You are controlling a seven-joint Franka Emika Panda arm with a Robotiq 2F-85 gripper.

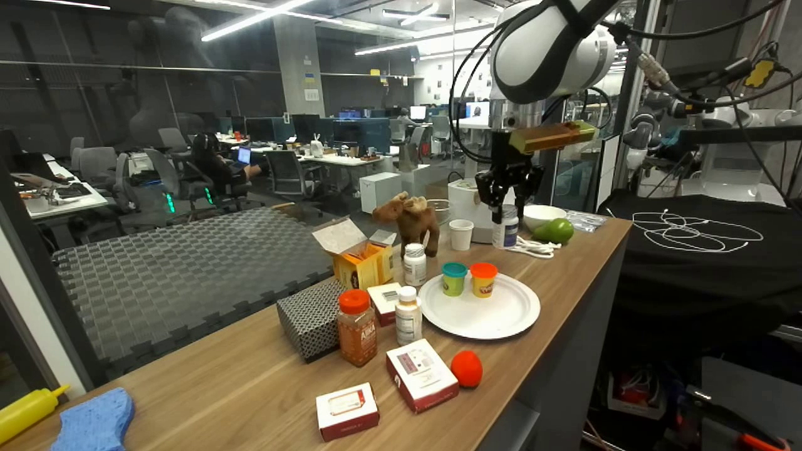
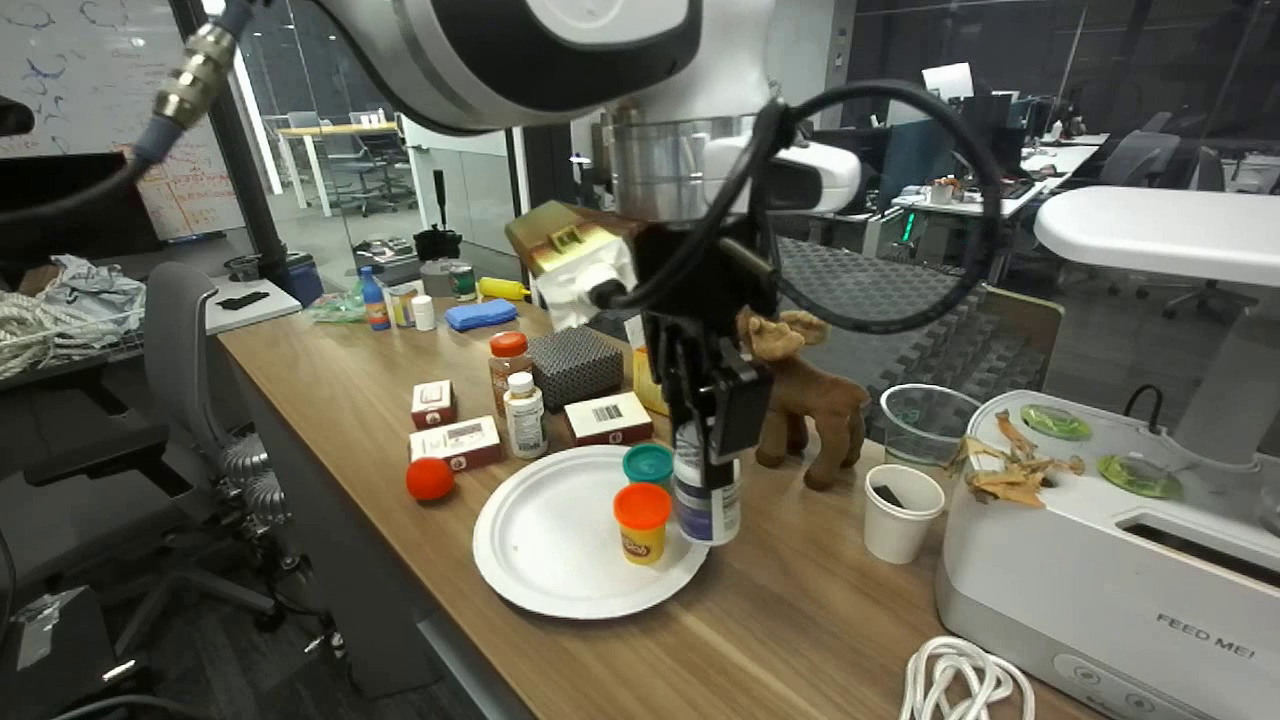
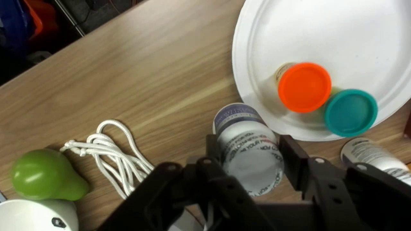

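Observation:
My gripper is shut on a white-capped bottle with a purple and white label, one finger on each side. In exterior view 1 the gripper points down, with the bottle held upright above the table, beyond the plate. In exterior view 2 the fingers partly hide the bottle. A white plate carries two small tubs standing side by side: one orange-lidded tub and one teal-lidded tub.
A white cord and a green pear lie near a white bowl. A paper cup and a brown plush moose stand close by. Bottles and boxes crowd the plate's far side in exterior view 2. Bare wood separates cord and plate.

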